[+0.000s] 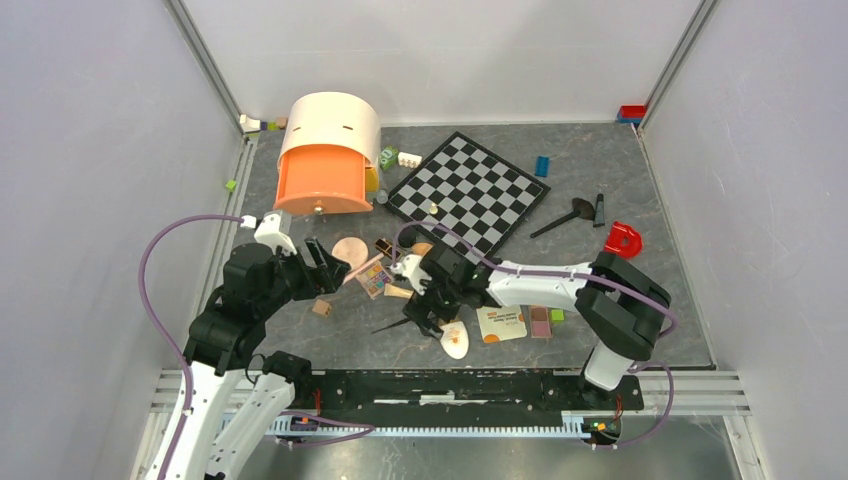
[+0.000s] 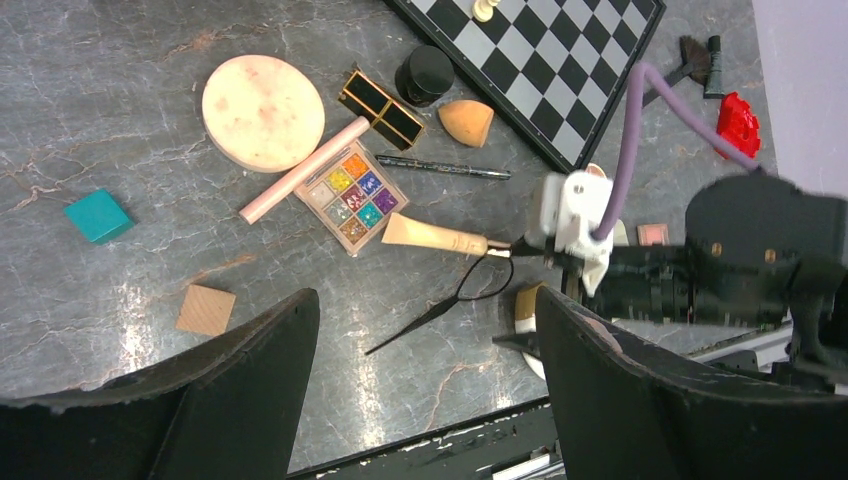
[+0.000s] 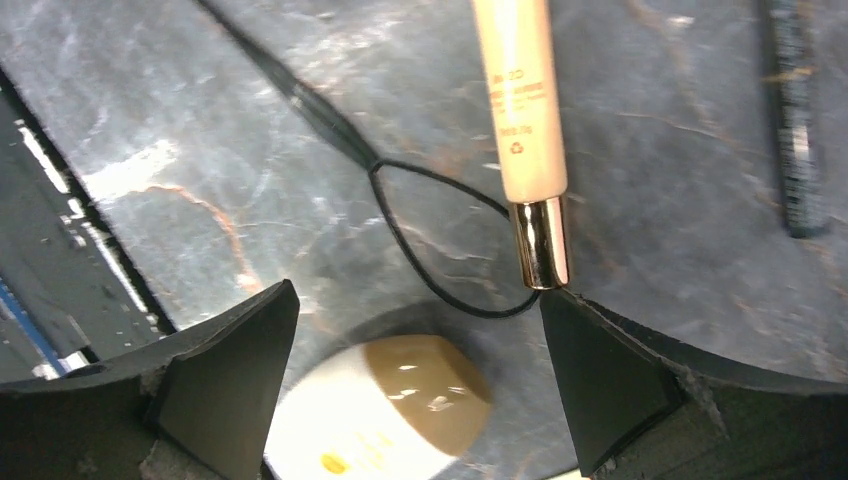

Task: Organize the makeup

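My right gripper is open, low over the table. A beige tube with a gold cap (image 3: 520,120) lies close to its right finger. Between the fingers runs the loop of a thin black tool (image 3: 335,125), with the white-and-tan oval item (image 3: 425,390) just in front of it. Over the left side of the table hovers my left gripper (image 1: 335,268), open and empty. Below it, the left wrist view shows the glitter palette (image 2: 352,198), pink stick (image 2: 305,170), round pale disc (image 2: 263,113), gold-edged case (image 2: 382,108), black jar (image 2: 424,76), tan sponge (image 2: 466,122) and black pencil (image 2: 443,167).
The cream rounded box (image 1: 330,115) stands at the back left, its orange drawer (image 1: 322,180) pulled out. A chessboard (image 1: 467,192) fills the back middle. A card (image 1: 502,323) and pink palette (image 1: 540,322) lie under the right arm. A black tube lies right beside the black brush (image 1: 565,216).
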